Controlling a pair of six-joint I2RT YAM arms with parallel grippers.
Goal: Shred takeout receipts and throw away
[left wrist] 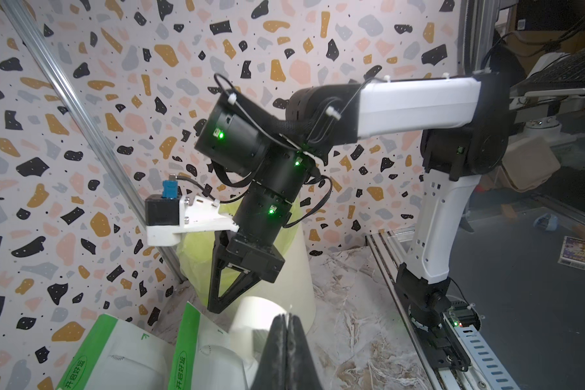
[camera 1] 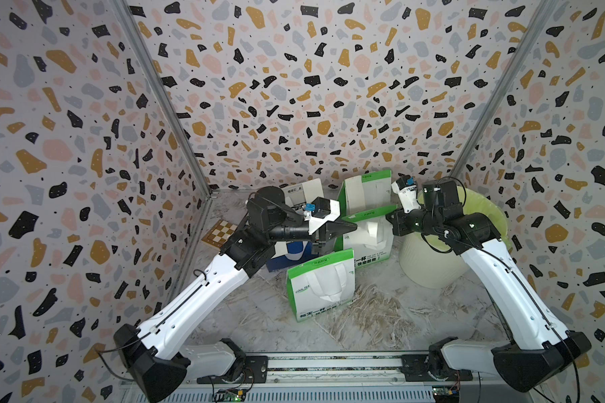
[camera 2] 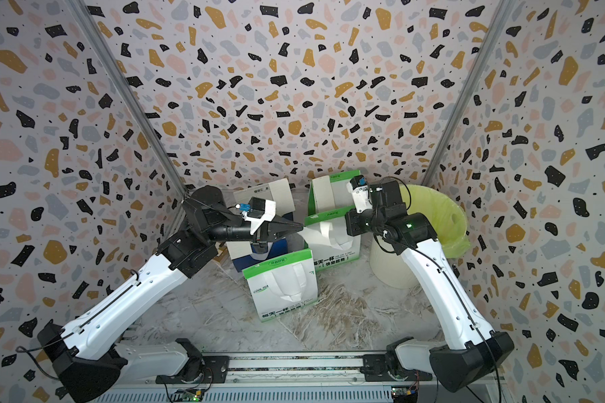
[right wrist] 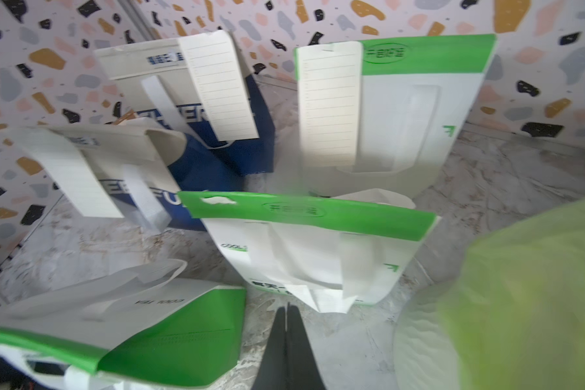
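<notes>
Several takeout bags stand on the table: a green-and-white one in front [camera 1: 316, 288], another behind it [camera 2: 332, 248], one at the back [right wrist: 461, 55] and blue-and-white ones at the left [right wrist: 260, 143]. Lined receipt slips [right wrist: 329, 104] hang on back bags. My left gripper is shut above the front bag, pointing right, nothing visible between its fingers. My right gripper is shut, empty, hovering beside the middle green-and-white bag and the bin's rim.
A pale bin with a yellow-green liner [camera 2: 437, 221] stands at the right. A checkered board [camera 1: 218, 233] lies at the back left. The front right of the marble table [camera 1: 376, 315] is clear.
</notes>
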